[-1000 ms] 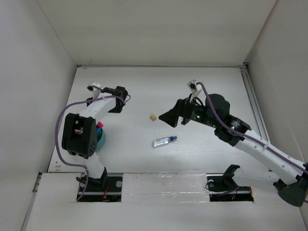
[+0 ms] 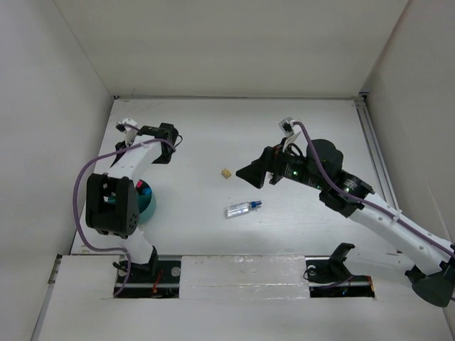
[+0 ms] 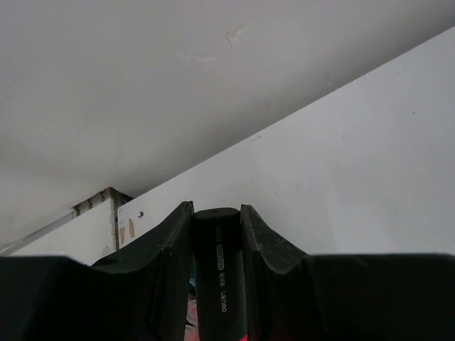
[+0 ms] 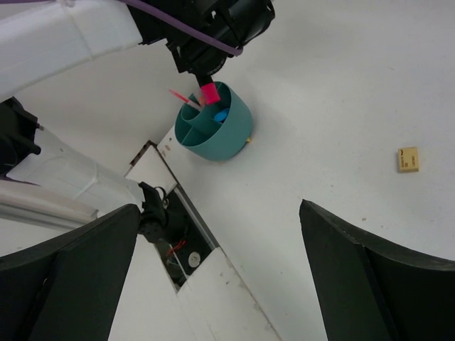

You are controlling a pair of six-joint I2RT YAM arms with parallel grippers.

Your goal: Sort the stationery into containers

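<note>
My left gripper is shut on a black highlighter (image 3: pixel 221 277) with white lettering. In the right wrist view its pink end (image 4: pixel 210 93) points down over the teal round container (image 4: pixel 233 131), at the opening; whether it touches anything inside cannot be told. This divided container holds pink sticks and something blue. A yellow-tan block (image 2: pixel 226 172) and a clear bottle with a blue cap (image 2: pixel 242 209) lie mid-table. The right gripper (image 2: pixel 254 170) hovers near them, open and empty.
Walls enclose the white table (image 2: pixel 306 227) at the back and sides. The left arm covers much of the container from above. The table's far middle and right are clear.
Over the last second the left arm has shifted left and slightly toward the front in the top view. The right arm has hardly moved; the block and bottle lie as before.
</note>
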